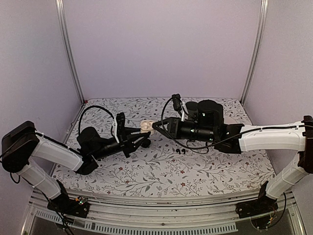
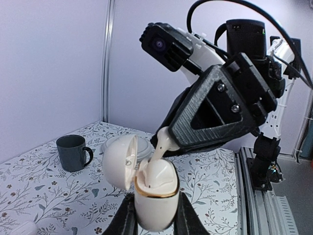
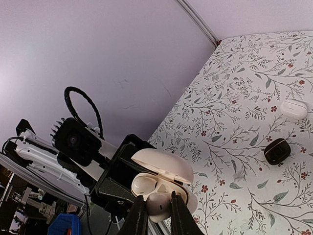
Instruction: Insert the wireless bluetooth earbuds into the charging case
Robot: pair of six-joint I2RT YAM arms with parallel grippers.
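An open white charging case [image 2: 155,205] with a gold rim is held upright by my left gripper [image 1: 141,133], shut on its body; its lid [image 2: 116,161] is raised. My right gripper is shut on a white earbud [image 2: 166,139], whose head sits at the case's opening, above or partly inside one cavity; how far in, I cannot tell. In the right wrist view another rounded white piece [image 3: 144,184] sits in the neighbouring cavity.
A black case [image 3: 277,151] and a white case [image 3: 293,108] lie on the floral mat. A dark mug and a white lidded container stand at the back right. Small black items [image 1: 181,151] lie right of centre. The front is clear.
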